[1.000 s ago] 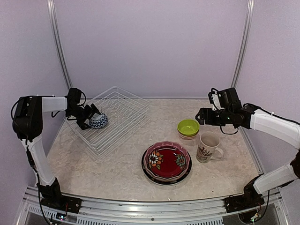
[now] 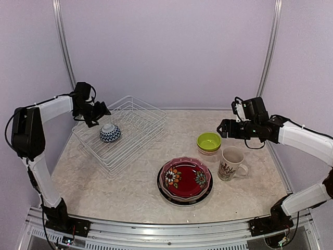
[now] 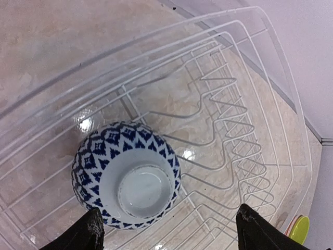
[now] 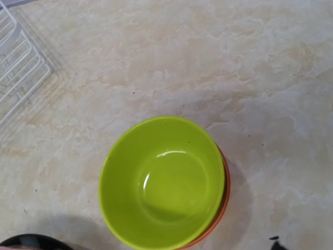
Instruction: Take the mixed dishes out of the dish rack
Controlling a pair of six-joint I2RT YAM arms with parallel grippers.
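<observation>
A blue and white patterned bowl [image 2: 110, 134] [image 3: 99, 166] lies upside down in the white wire dish rack [image 2: 145, 139] at the left. My left gripper [image 2: 96, 117] is open just above it, holding nothing. At the right, my right gripper [image 2: 225, 128] hangs open above a green bowl [image 2: 209, 140] [image 4: 171, 177], which is stacked on orange-pink bowls. A stack of plates [image 2: 185, 179], red floral on top with a black one beneath, sits at the front middle. A mug [image 2: 229, 164] with a printed design stands right of it.
Bare countertop [image 2: 114, 198] lies in front of the rack and at the back middle, between rack and bowls. Walls [image 2: 36, 73] close in the space at the back and both sides.
My left gripper has risen away from the patterned bowl, which stays in the rack. The right arm and other dishes look unchanged.
</observation>
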